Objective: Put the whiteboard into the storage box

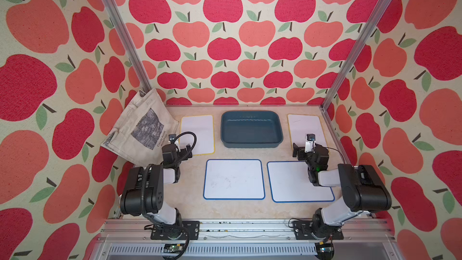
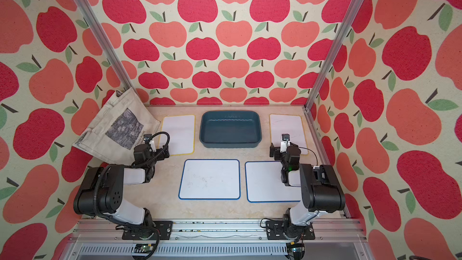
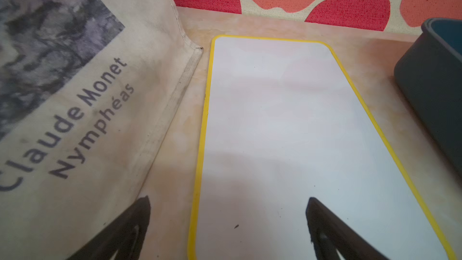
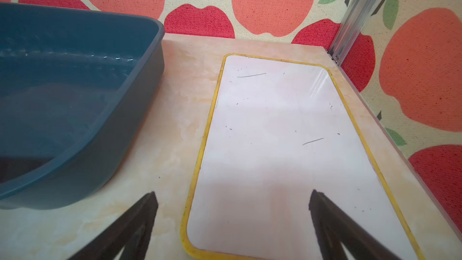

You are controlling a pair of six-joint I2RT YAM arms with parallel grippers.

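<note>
Four thin whiteboards lie flat on the table: a yellow-edged one (image 1: pixel 197 132) left of the box, another yellow-edged one (image 1: pixel 305 127) right of it, and two blue-edged ones, left (image 1: pixel 234 179) and right (image 1: pixel 291 183), nearer the front. The dark blue storage box (image 1: pixel 251 145) stands empty at the back centre. Over the near end of the left yellow-edged board, my left gripper hangs open with nothing between its fingers. My right gripper is likewise open and empty, above the near end of the right yellow-edged board. Its arm covers part of the right blue-edged board.
A cloth tote bag (image 1: pixel 142 130) leans at the left, close beside my left gripper and the left yellow-edged board. Patterned walls close off the back and sides. Bare table (image 1: pixel 231 208) shows along the front and between the boards.
</note>
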